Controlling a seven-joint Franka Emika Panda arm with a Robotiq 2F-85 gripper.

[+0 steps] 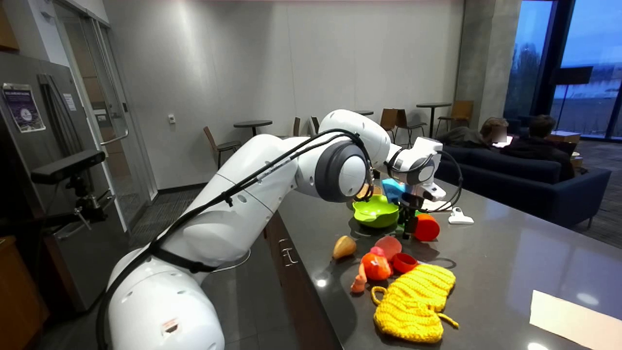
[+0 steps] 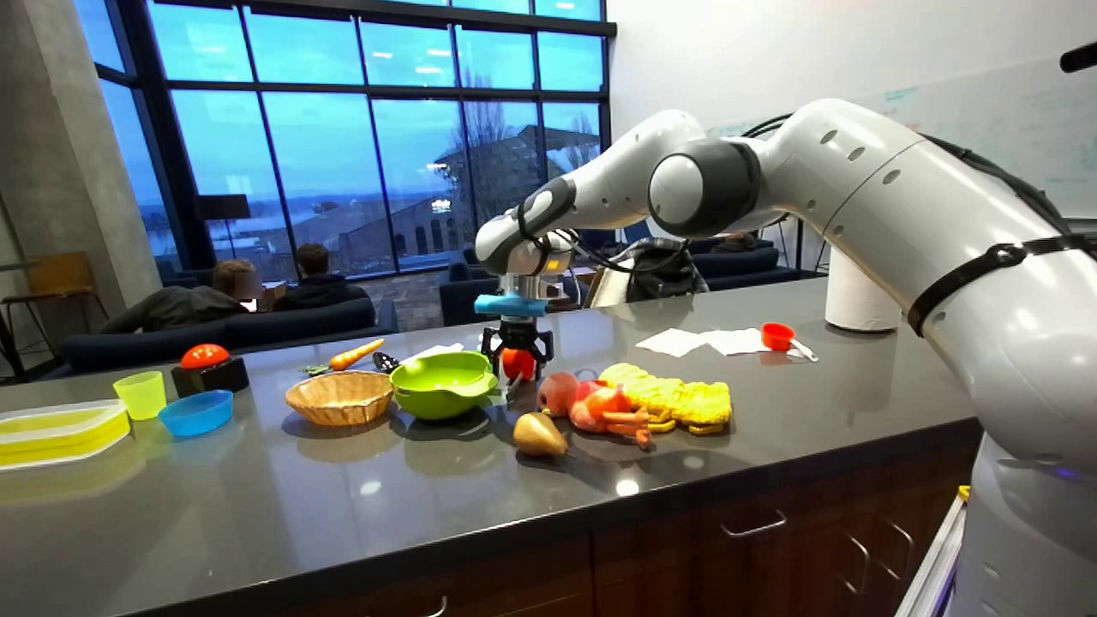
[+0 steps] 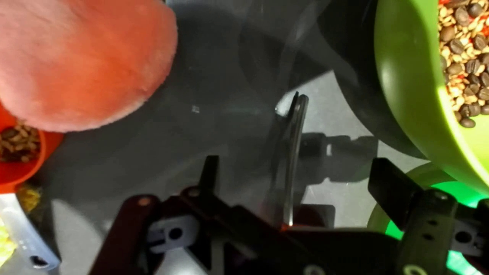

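My gripper stands open low over the dark counter, its two fingers wide apart. In the wrist view a thin metal strip (image 3: pixel 295 151) lies in the gap between the fingers, not gripped; its lower end runs under the gripper, by something red. A red round object (image 1: pixel 426 227) is right beside the gripper (image 1: pixel 409 226) in exterior view 1, and partly behind its fingers in exterior view 2. The green bowl (image 2: pixel 437 399), holding beans and grains, is on one side of the gripper. On the other is a fuzzy pink-orange toy (image 3: pixel 91 59).
A green dish (image 3: pixel 454 190) lies partly under one finger. Near the plush toy are a red scoop (image 3: pixel 20 151), a pear (image 2: pixel 539 435) and yellow knitting (image 1: pixel 417 303). A wicker basket (image 2: pixel 331 411) stands past the bowl. The right side of the counter is mostly clear.
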